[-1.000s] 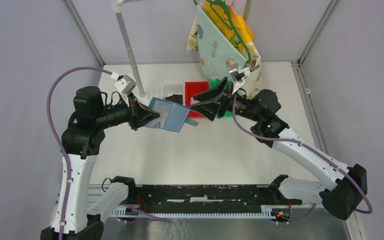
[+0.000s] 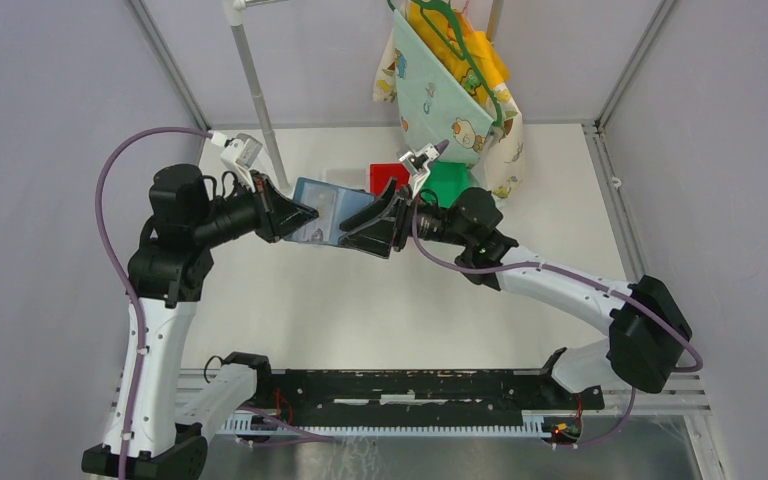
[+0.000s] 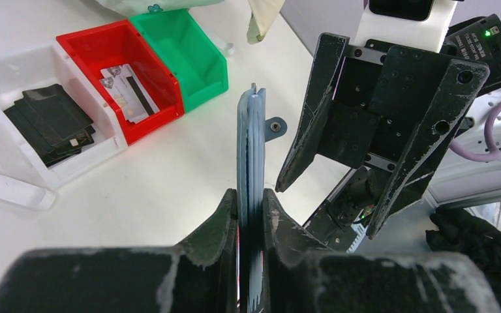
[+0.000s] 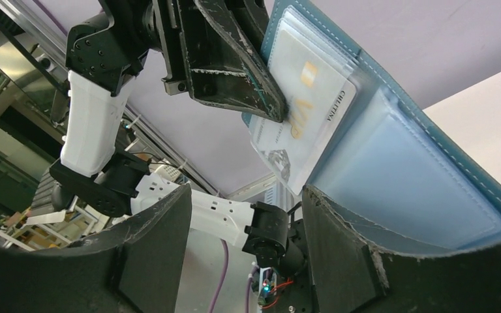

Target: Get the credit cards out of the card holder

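My left gripper is shut on the blue card holder (image 2: 318,212), which stands edge-on in the left wrist view. In the right wrist view the holder lies open, with a white VIP card (image 4: 305,111) in one clear pocket and a second, empty-looking clear pocket (image 4: 404,176) beside it. A left finger (image 4: 267,98) overlaps the card's side. My right gripper (image 2: 372,226) stands open at the holder's right end, and in the right wrist view nothing sits between its fingertips. The snap tab (image 3: 275,128) juts out from the holder.
On the table behind are a white bin (image 3: 101,156) with several black cards (image 3: 51,124), a red bin (image 3: 98,40) with white cards (image 3: 130,93), and a green bin (image 3: 205,88). Hanging cloth (image 2: 440,100) stands at the back. The table's front is clear.
My right gripper has moved left and slightly forward, up to the holder's right end, remaining open. The left gripper keeps the holder, which has shifted and turned slightly.
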